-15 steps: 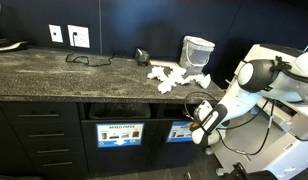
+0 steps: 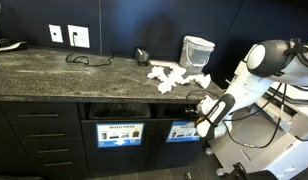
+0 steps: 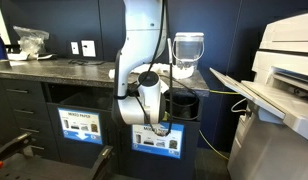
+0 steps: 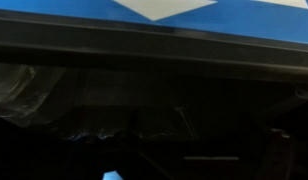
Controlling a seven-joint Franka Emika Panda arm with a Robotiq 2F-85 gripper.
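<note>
My gripper [image 2: 188, 112] is at the mouth of the right-hand bin under the counter, above the blue and white bin label [image 2: 182, 132]. In exterior view 2 the white arm [image 3: 144, 105] stands in front of this bin and hides the gripper. The wrist view is very dark. It shows the label [image 4: 234, 20] along the top, a black rim [image 4: 144, 50] below it, and a crumpled, shiny clear thing [image 4: 19, 90] at the left, perhaps a bag. The fingers stand open, their fingers hardly visible in the shadow, with nothing seen between them.
Crumpled white paper [image 2: 169, 76] lies on the dark counter [image 2: 44, 83] above the bins, near a white bucket [image 2: 197, 51]. The mixed paper bin [image 2: 119, 133] is to the left. A large pale appliance [image 3: 284, 95] stands to the right.
Compared with one second ago, the arm has shifted slightly up and to the right in exterior view 1. The counter, paper and bins look unchanged.
</note>
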